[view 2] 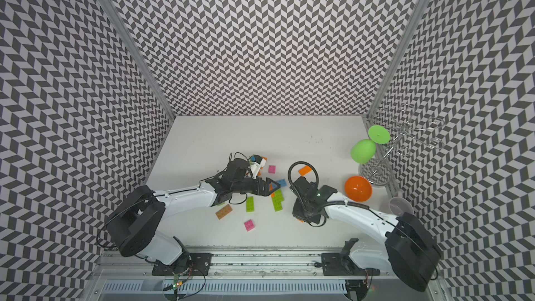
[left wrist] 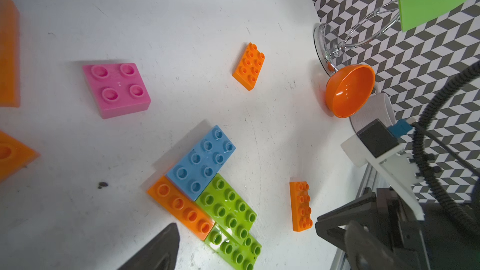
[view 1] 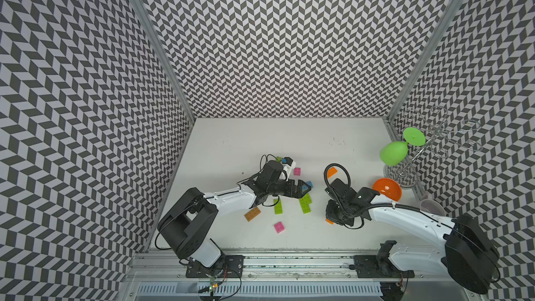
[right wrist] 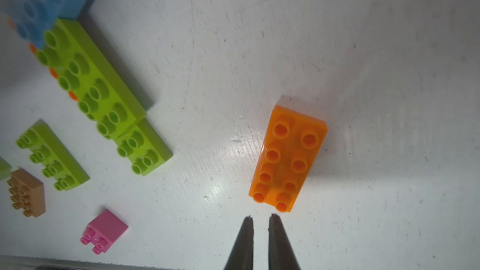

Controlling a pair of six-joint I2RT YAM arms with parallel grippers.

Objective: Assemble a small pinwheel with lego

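Near the table's middle lies a joined group: a blue brick (left wrist: 202, 162) and an orange brick (left wrist: 181, 207), touching two green bricks (left wrist: 227, 205). My left gripper (view 1: 306, 188) hangs over this group, its fingers (left wrist: 155, 252) spread wide with nothing between them. A separate orange brick (right wrist: 288, 155) lies studs up to the right of the group. My right gripper points at the near end of that brick, its two fingertips close together and nothing showing between them. Another orange brick (left wrist: 249, 66) lies farther back, and a pink brick (left wrist: 116, 90) rests behind the blue one.
Loose bricks lie to the front left: green (view 1: 278, 206), brown (view 1: 252, 214) and pink (view 1: 279, 227). An orange bowl (view 1: 387, 189), a white mug (view 1: 432, 207) and a metal stand with a green cup (view 1: 394, 152) are at the right. The table's back is clear.
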